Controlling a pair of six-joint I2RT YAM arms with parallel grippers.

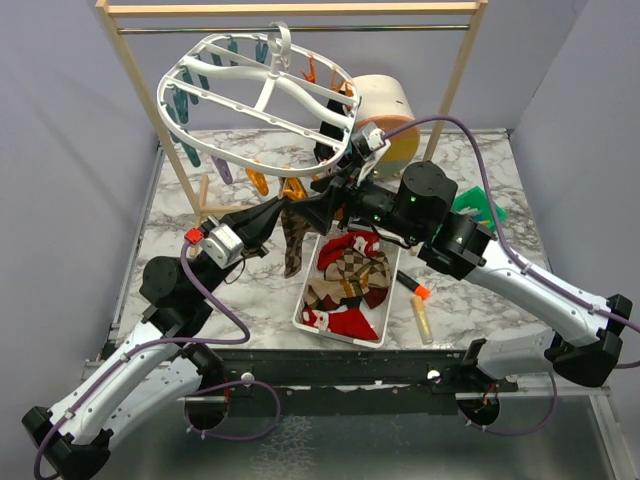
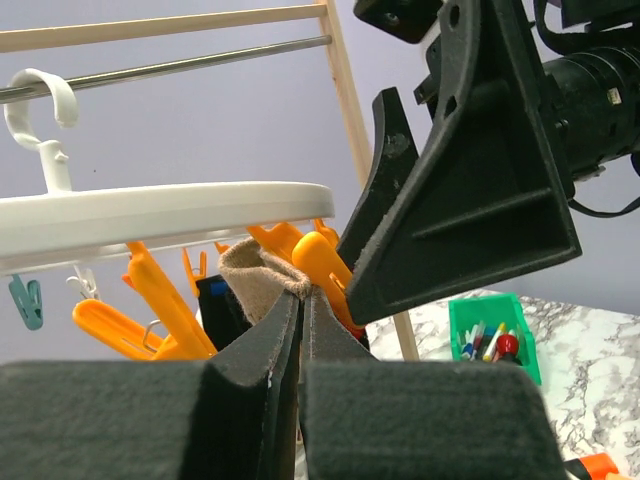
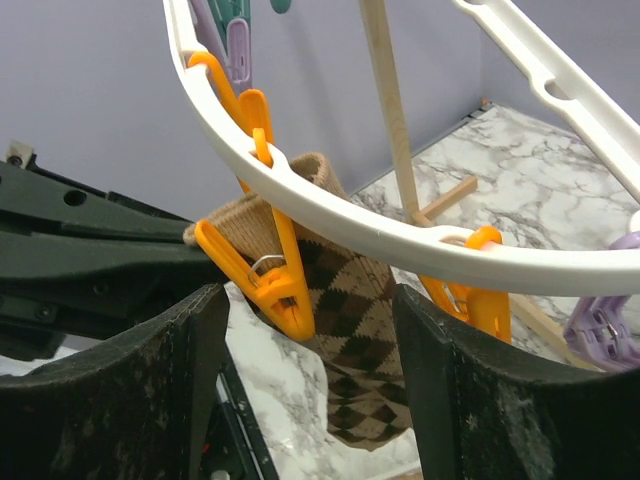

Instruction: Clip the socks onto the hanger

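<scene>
A brown checkered sock [image 3: 350, 300] hangs at the near rim of the white round hanger [image 1: 250, 160]. Its tan upper edge [image 2: 262, 280] is pinched in my left gripper, which is shut. An orange clip [image 3: 275, 285] on the rim lies against the sock; whether it bites the cloth, I cannot tell. My right gripper stands open, its fingers [image 3: 165, 370] either side of that clip, with no grip on it. From above, both grippers meet below the rim, partly hiding the clip and the sock's top.
A dark sock [image 1: 333, 120] hangs at the hanger's right side. More socks lie in a white bin [image 1: 388, 325] below. A green box [image 1: 480, 207] stands at the right, and a purple clip [image 3: 605, 320] hangs further along the rim. My two grippers are very close together.
</scene>
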